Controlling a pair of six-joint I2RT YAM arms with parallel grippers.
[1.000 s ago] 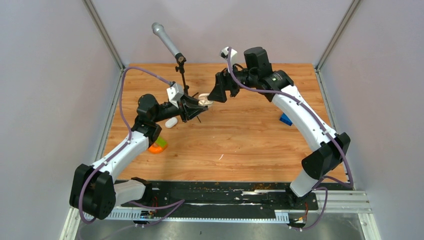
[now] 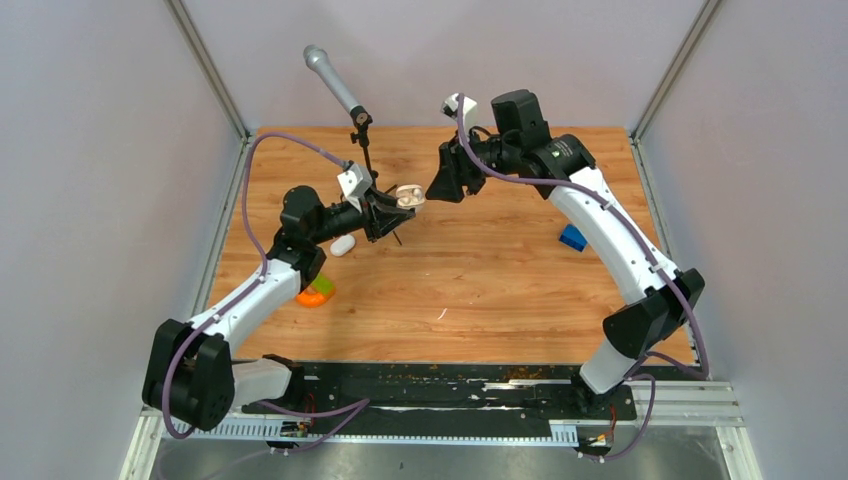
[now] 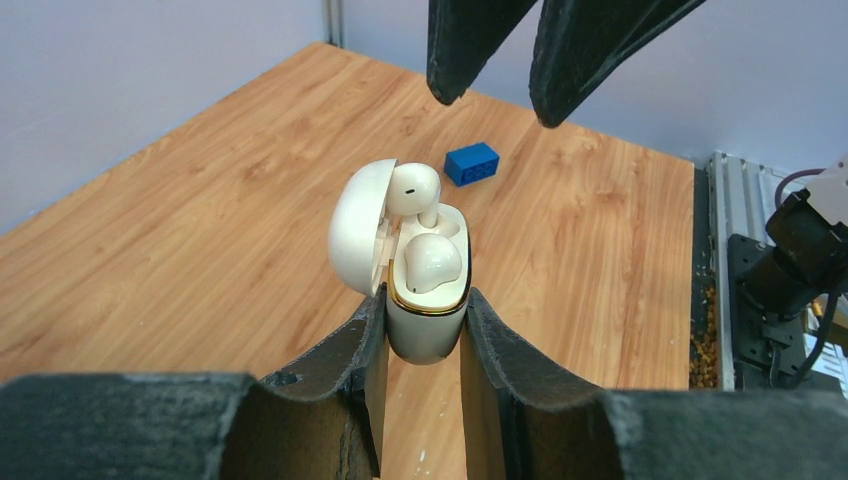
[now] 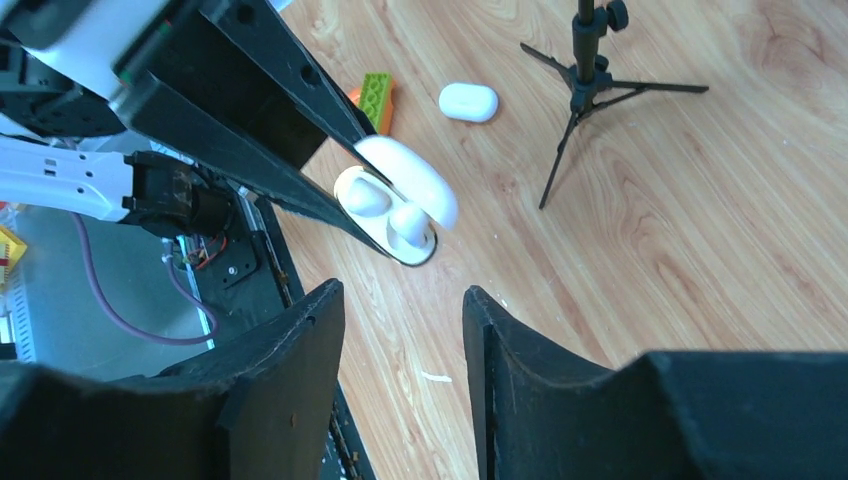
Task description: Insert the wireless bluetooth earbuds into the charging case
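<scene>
My left gripper is shut on the white charging case, held above the table with its lid open. In the left wrist view, one earbud lies low in its slot. The other earbud stands higher, its stem showing above the case's slot. Both earbuds also appear in the case in the right wrist view, one a rounded earbud, the other an upright earbud close to the lid. Just beside the case, my right gripper is open, nothing between its fingers.
A black tripod stands behind the left gripper. On the table lie a white oval object, a green and orange object and a blue block. The table's middle and front are clear.
Over the last second my right gripper has drawn back to the right from above the case, uncovering it in the top view. The left arm has shifted only slightly, still holding the case.
</scene>
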